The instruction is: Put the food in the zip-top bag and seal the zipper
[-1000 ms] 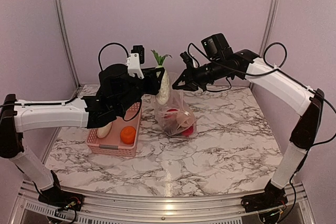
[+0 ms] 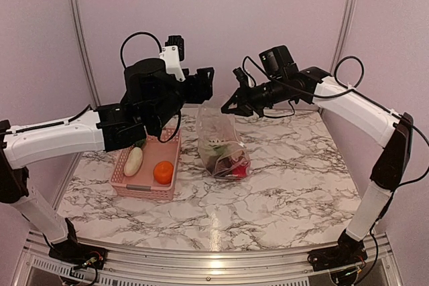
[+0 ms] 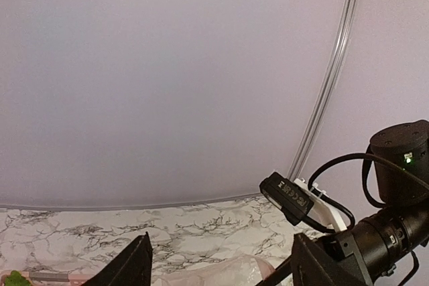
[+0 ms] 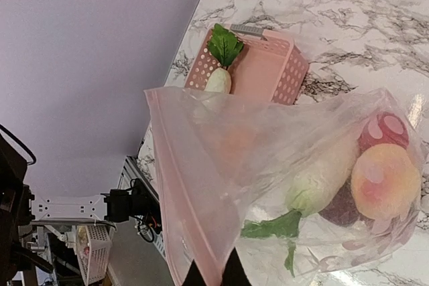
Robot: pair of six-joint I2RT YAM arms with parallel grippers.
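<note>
The clear zip top bag [image 2: 216, 127] hangs upright from my right gripper [image 2: 226, 107], its bottom near or on the table. In the right wrist view, that gripper is shut on the bag's pink-edged mouth [image 4: 188, 195]. Inside the bag lie a pale leafy vegetable [image 4: 320, 182], a peach [image 4: 385, 181], a red piece [image 4: 384, 130] and something dark. My left gripper is open and empty, above and left of the bag mouth. A white radish [image 2: 133, 161] and an orange [image 2: 163, 172] rest in the pink basket [image 2: 144, 193].
The basket stands left of the bag, close beside it. To the right and in front, the marble table [image 2: 291, 185] is clear. Both forearms are close together above the bag.
The leafy vegetable has left my left gripper and now lies in the bag. My left arm has risen slightly and its fingers have opened. The right arm has hardly moved.
</note>
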